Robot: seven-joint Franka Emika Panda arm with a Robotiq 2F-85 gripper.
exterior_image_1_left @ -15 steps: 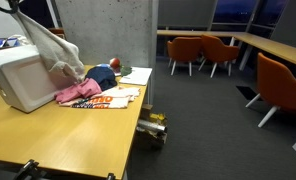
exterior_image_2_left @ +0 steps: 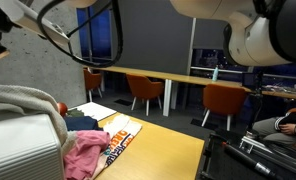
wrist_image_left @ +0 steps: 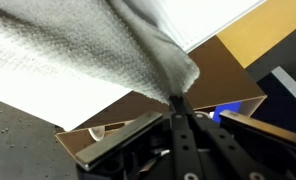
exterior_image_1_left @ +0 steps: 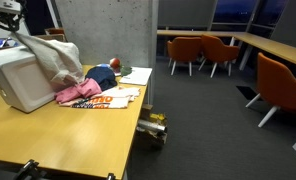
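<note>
A pale grey-white cloth (exterior_image_1_left: 58, 60) stretches from my gripper down toward the table, beside and partly over a white box (exterior_image_1_left: 28, 82). In the wrist view, the cloth's narrowed end (wrist_image_left: 178, 75) reaches the fingertips, and the gripper is shut on it. Exterior view 1 has the gripper at the far left, above the box, where it is hard to make out. In exterior view 2 the cloth (exterior_image_2_left: 30, 103) covers part of the box (exterior_image_2_left: 23, 150). Brown inner surfaces (wrist_image_left: 223, 75) and a blue item (wrist_image_left: 224, 109) appear near the fingers in the wrist view.
Beside the box lie a pink cloth (exterior_image_1_left: 78, 91), a dark blue cloth (exterior_image_1_left: 101, 76) and a white-and-orange cloth (exterior_image_1_left: 110, 98). A small red object (exterior_image_1_left: 115, 63) is farther back. The front of the wooden table (exterior_image_1_left: 73, 135) is clear. A concrete pillar (exterior_image_1_left: 108, 30) rises behind.
The other cloths and the box look unmoved.
</note>
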